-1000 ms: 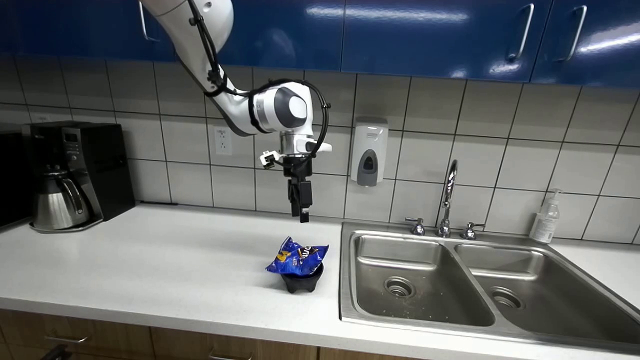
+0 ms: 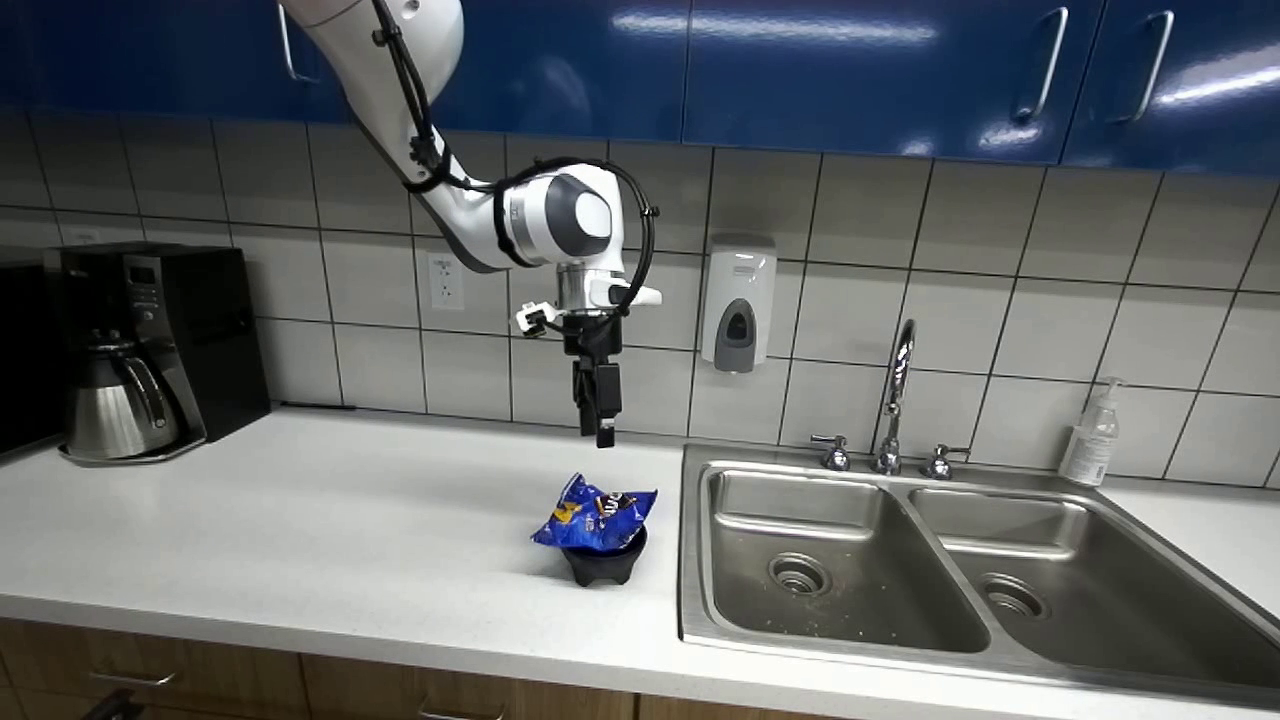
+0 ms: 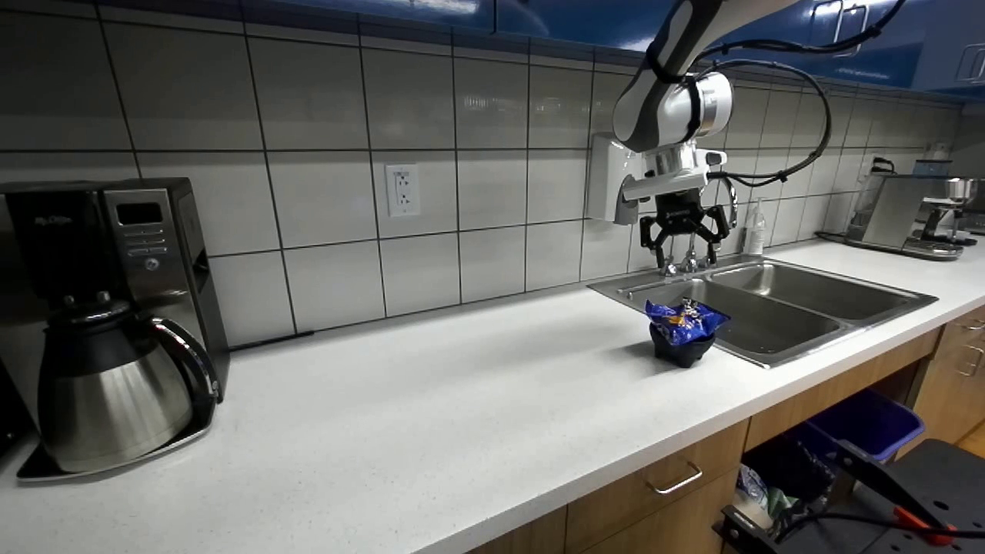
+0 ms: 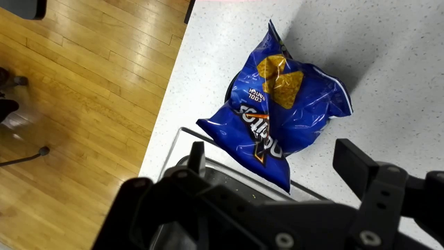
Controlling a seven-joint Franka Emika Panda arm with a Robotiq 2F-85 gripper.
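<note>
A blue Doritos bag [image 2: 596, 514] rests on top of a small black bowl [image 2: 606, 564] on the white counter, left of the sink. From the wrist view, the crumpled bag [image 4: 274, 108] covers nearly all of the bowl, leaving only a sliver of dark rim at its left. My gripper [image 3: 685, 257] hangs well above the counter, higher than the bag and apart from it. Its fingers are spread wide with nothing between them. In the wrist view one finger [image 4: 353, 166] lies to the right of the bag's lower end.
A double steel sink [image 2: 696, 576] with a faucet [image 2: 894, 396] adjoins the bowl's right side. The coffee maker [image 3: 166, 249] stands at the counter's far left. Between it and the bowl, the counter is clear. A soap dispenser [image 2: 738, 306] is mounted on the tiled wall.
My gripper has shifted very slightly left and down in exterior view 1. The bag and bowl have stayed in place.
</note>
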